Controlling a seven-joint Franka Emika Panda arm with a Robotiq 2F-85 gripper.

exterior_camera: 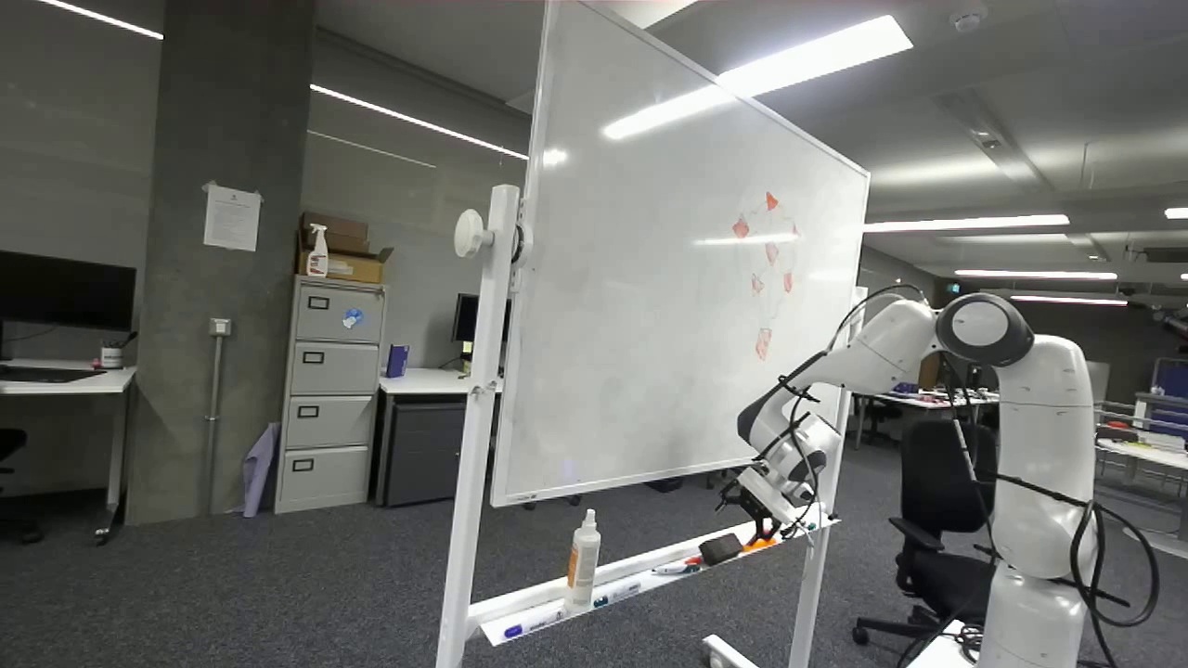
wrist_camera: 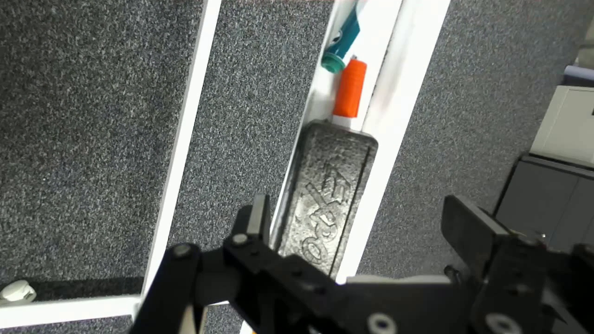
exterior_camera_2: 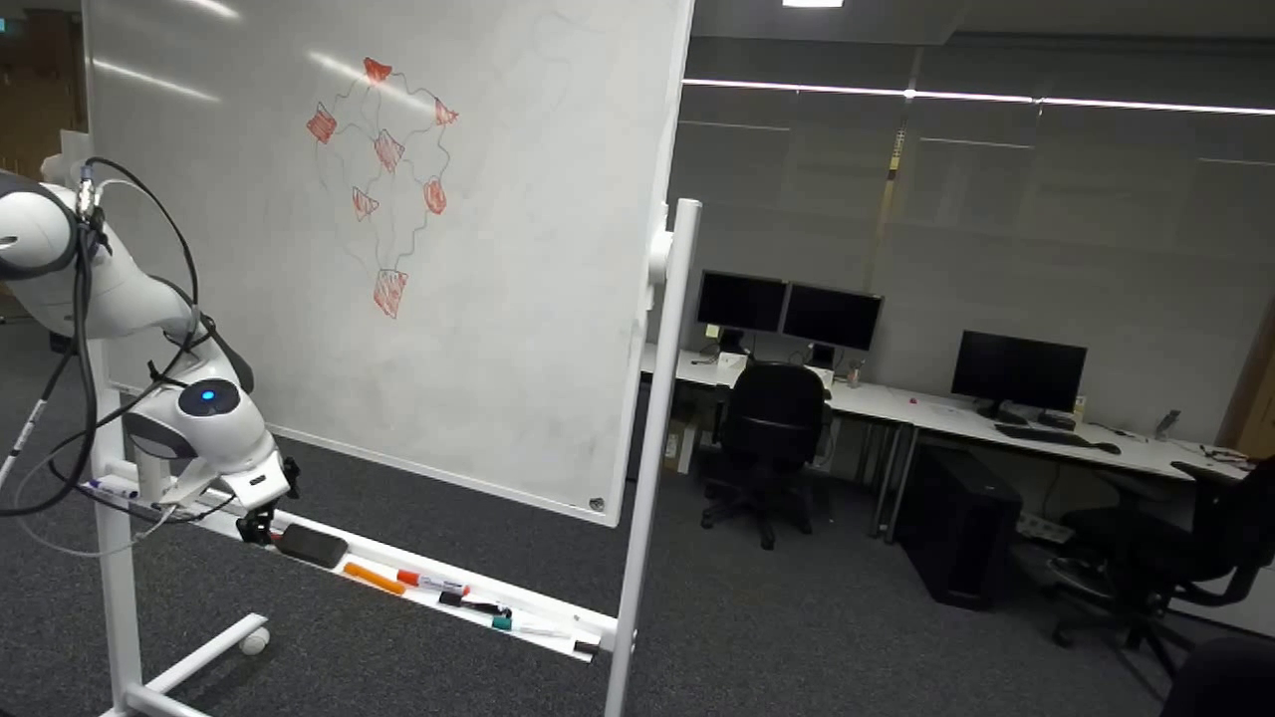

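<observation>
A black eraser [wrist_camera: 328, 195] lies flat in the white tray [wrist_camera: 398, 105] below the whiteboard [exterior_camera: 657, 301]. In the wrist view my gripper is open, its fingers wide apart with nothing held. One of its fingers [wrist_camera: 259, 217] shows at the eraser's left edge, the other to the right beyond the tray. How high they stand over the tray I cannot tell. The eraser [exterior_camera_2: 312, 545] appears just beside my gripper [exterior_camera_2: 273, 508] in the second exterior view. Red shaded shapes joined by thin lines [exterior_camera_2: 388, 150] are drawn on the board.
An orange-capped marker [wrist_camera: 351, 89] touches or nearly touches the eraser's far end, with a teal marker [wrist_camera: 345, 41] past it. An orange marker [exterior_camera_2: 374, 579] and several others lie along the tray. A spray bottle [exterior_camera: 582, 562] stands upright at the tray's near end.
</observation>
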